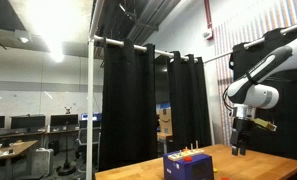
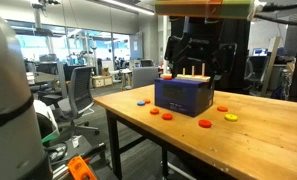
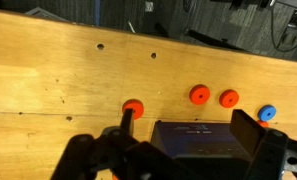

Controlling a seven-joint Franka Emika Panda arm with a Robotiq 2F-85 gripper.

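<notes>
My gripper hangs above the table, its two dark fingers spread well apart and no object held between them. Past and below the fingers, the dark blue box (image 3: pixel 193 138) shows in the wrist view, partly hidden by the gripper. Upright pegs (image 2: pixel 194 70) stand along the box top. Around the box lie flat round discs: an orange-red disc (image 3: pixel 133 107), a red disc (image 3: pixel 199 94), another red disc (image 3: pixel 229 98) and a blue disc (image 3: pixel 267 113). In exterior view 2, a yellow disc (image 2: pixel 231 117) rests on the other side of the box.
The wooden table (image 3: pixel 48 80) is bare over much of its surface. Its edge runs across the upper wrist view, with the floor and cables (image 3: pixel 280 30) beyond. Black curtains (image 1: pixel 128 100) and office chairs (image 2: pixel 78 90) stand away from the table.
</notes>
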